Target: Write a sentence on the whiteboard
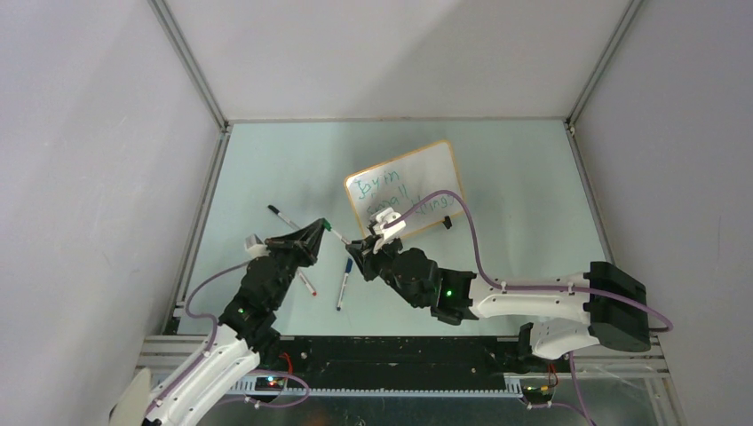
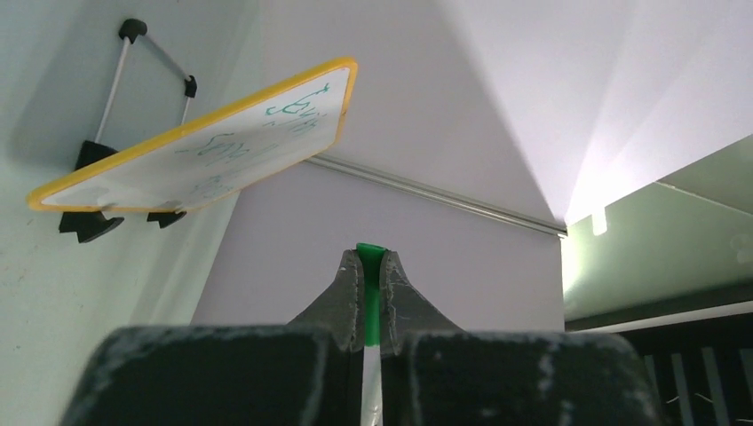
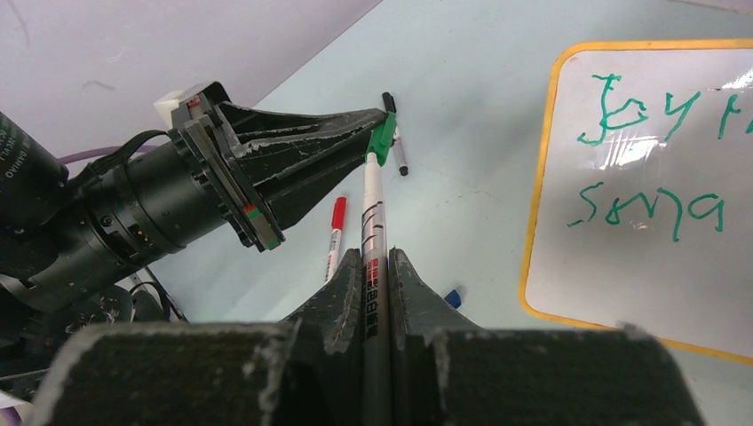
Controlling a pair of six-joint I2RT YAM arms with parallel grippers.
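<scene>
The white marker (image 3: 374, 222) is held by my right gripper, which is shut on its barrel. Its green cap (image 3: 382, 139) stands at the far end of the barrel. My left gripper is shut with that cap between its fingertips. Whether the cap is fully seated on the marker, I cannot tell. The whiteboard (image 1: 426, 177), yellow-rimmed and propped at a slant, bears several lines of green handwriting. In the top view, the right arm's hand and cable cover part of its lower edge and writing.
A black-capped marker (image 3: 399, 146), a red-capped marker (image 3: 336, 238) and a blue-capped marker (image 1: 344, 284) lie on the table left of the board. The table's right side (image 1: 533, 213) is free. Walls enclose the sides and back.
</scene>
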